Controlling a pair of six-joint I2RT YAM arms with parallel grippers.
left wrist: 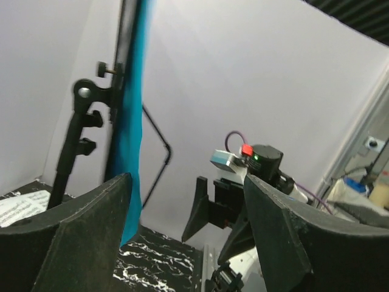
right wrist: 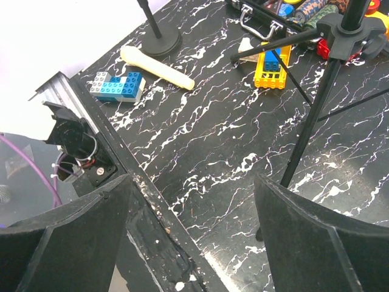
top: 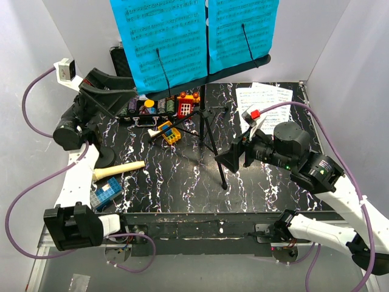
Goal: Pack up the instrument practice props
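Observation:
A music stand (top: 207, 128) holds blue sheet music (top: 158, 38) high at the back. My left gripper (top: 123, 93) is raised at the stand's left end; in the left wrist view its fingers stand apart, with the blue sheet's edge (left wrist: 129, 152) behind the left finger, whether between them I cannot tell. My right gripper (top: 234, 160) hangs open right of the stand's front leg. An open black case (top: 145, 120) with rolls, white music pages (top: 262, 108), yellow brick toy (top: 171, 136), red toy (top: 185, 108), wooden stick (top: 124, 170) and blue bricks (top: 106, 193) lie below.
A round black base (right wrist: 161, 44) stands near the stick at the left. The marble mat (top: 182, 188) is clear at the front centre and right. Walls surround the back and sides, and purple cables hang from both arms.

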